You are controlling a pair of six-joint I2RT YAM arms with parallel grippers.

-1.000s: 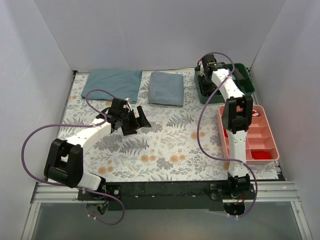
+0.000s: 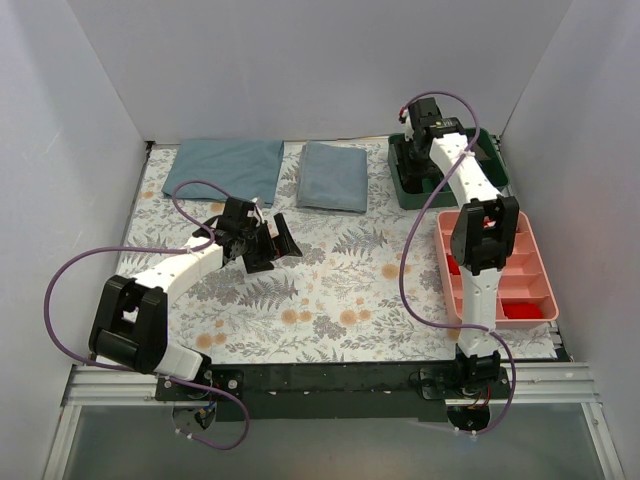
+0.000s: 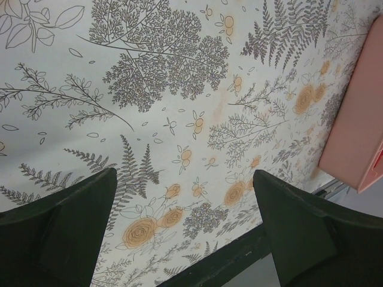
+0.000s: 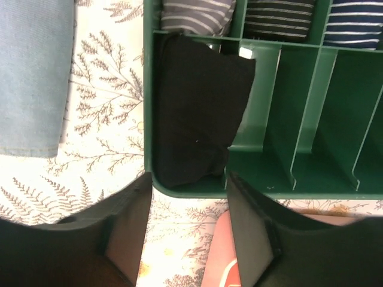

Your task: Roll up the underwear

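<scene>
A black cloth bundle point(image 4: 200, 101), likely the underwear, lies in the near-left part of the green divided box point(image 4: 185, 192) in the right wrist view. Its upper right corner spreads over the neighbouring compartment. My right gripper is above the box's near edge, fingers apart with nothing between them. From the top, the right arm partly covers the green box point(image 2: 447, 198) and the cloth. Over bare patterned tablecloth at the left, my left gripper point(image 2: 284, 240) stands open; the left wrist view shows only cloth between its fingers.
Striped rolled items point(image 4: 197, 13) fill far compartments of the green box; several near ones are empty. A pink divided box point(image 2: 540, 260) with red items stands in front of it. Folded blue cloths point(image 2: 225, 168) lie along the back. The table's middle is clear.
My right arm has shifted slightly to the right and its wrist has risen over the green box. The left arm and the folded blue cloths have not moved.
</scene>
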